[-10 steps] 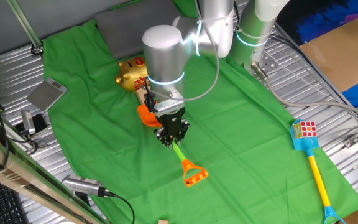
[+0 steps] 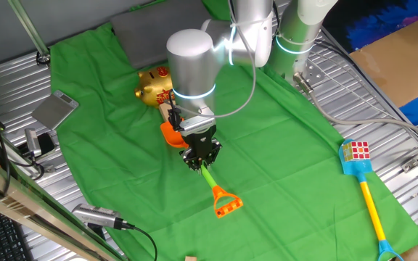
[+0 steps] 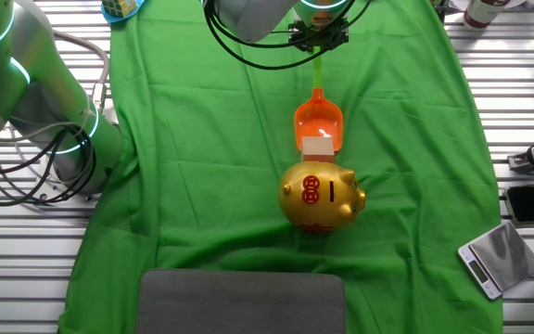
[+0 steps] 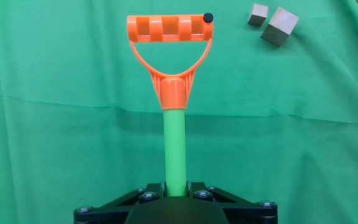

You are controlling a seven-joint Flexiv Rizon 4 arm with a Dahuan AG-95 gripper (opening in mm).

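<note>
A toy shovel with a green shaft (image 4: pixel 175 146) and an orange handle (image 4: pixel 169 28) runs up the middle of the wrist view. My gripper is shut on that shaft, one finger close on each side; the fingertips themselves are partly hidden. From the side, the gripper (image 2: pixel 201 161) points down, with the orange grip (image 2: pixel 227 205) on its near side. The orange scoop (image 3: pixel 319 122) lies on the far side, against or just under a pale block (image 3: pixel 318 150). Right behind the block sits a gold piggy bank (image 3: pixel 318 197).
Two wooden blocks, a small one (image 4: pixel 258 14) and a larger one (image 4: pixel 280 27), lie to the right of the handle in the wrist view. A blue-and-yellow shovel (image 2: pixel 371 206) carries a puzzle cube (image 2: pixel 355 151) at the right. A scale (image 2: pixel 55 110) lies at the left. Green cloth between is clear.
</note>
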